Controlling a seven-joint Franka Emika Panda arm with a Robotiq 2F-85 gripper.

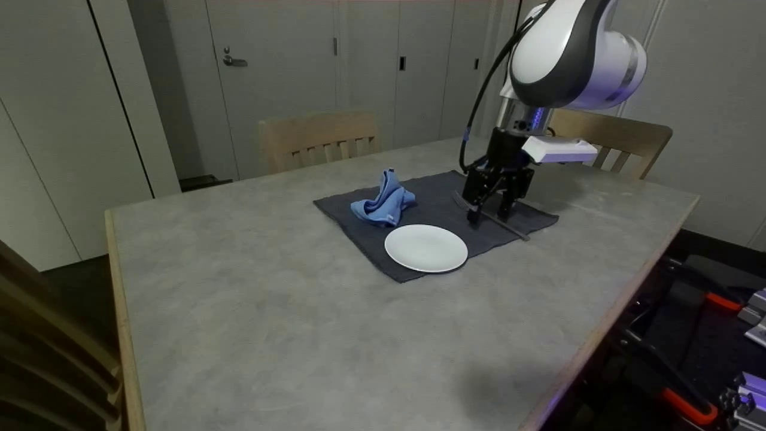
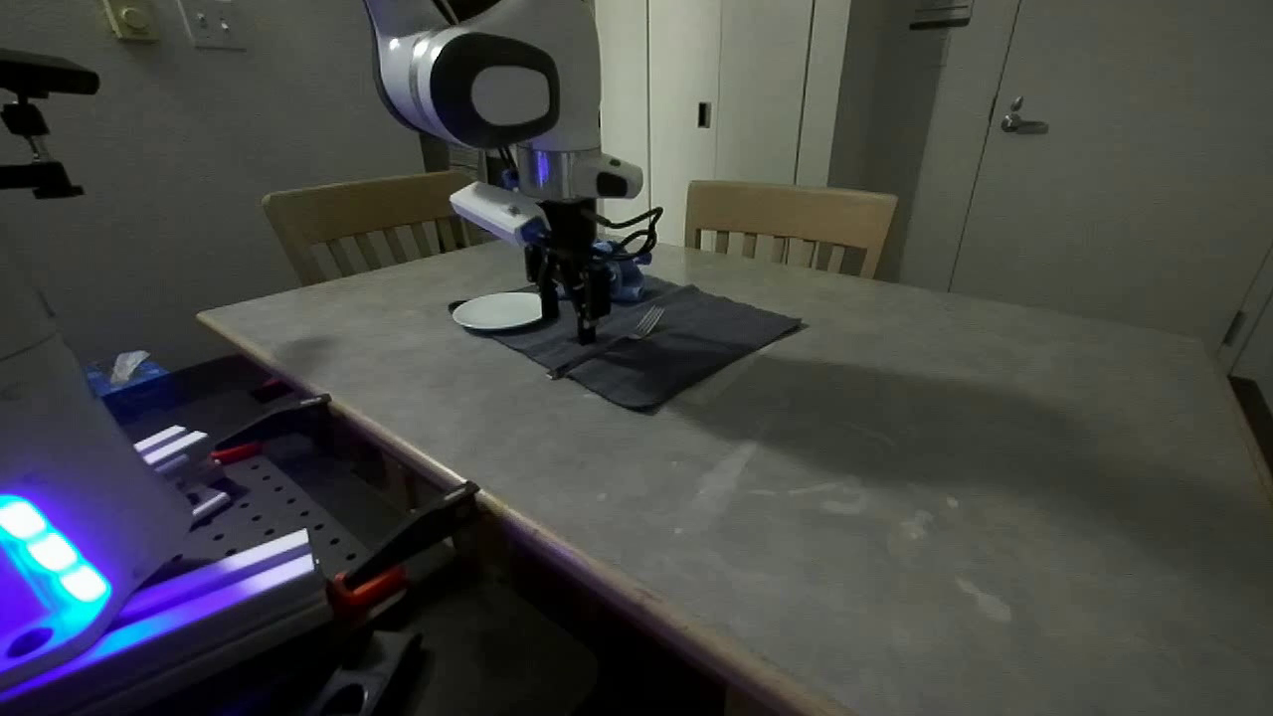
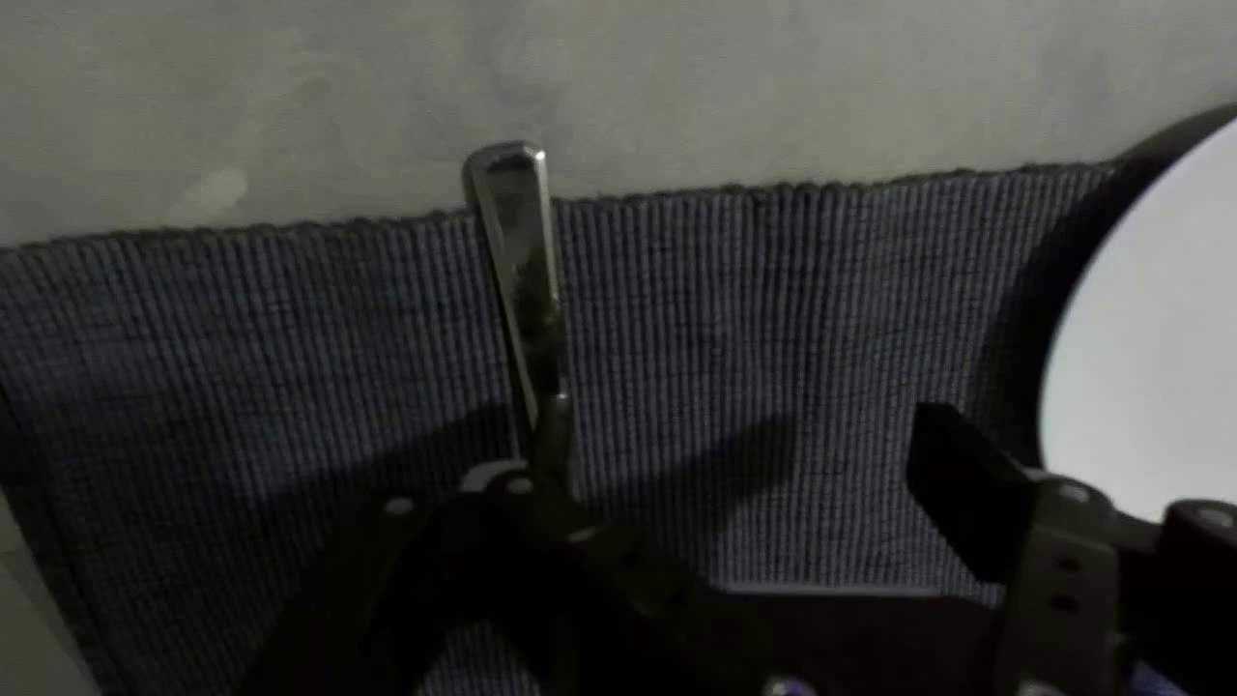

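Note:
A metal fork lies on the dark placemat, its handle end poking past the mat's edge. In exterior view 2 its tines point away from the table's near edge. My gripper is open low over the mat, with no object held between its fingers. One finger covers part of the fork in the wrist view; whether it touches the fork, I cannot tell. The other finger is toward the white plate, which sits at the mat's other side.
A folded blue cloth stands on the mat behind the plate. Bare tabletop stretches widely to the left and front in exterior view 1. Wooden chairs stand along the table's far side.

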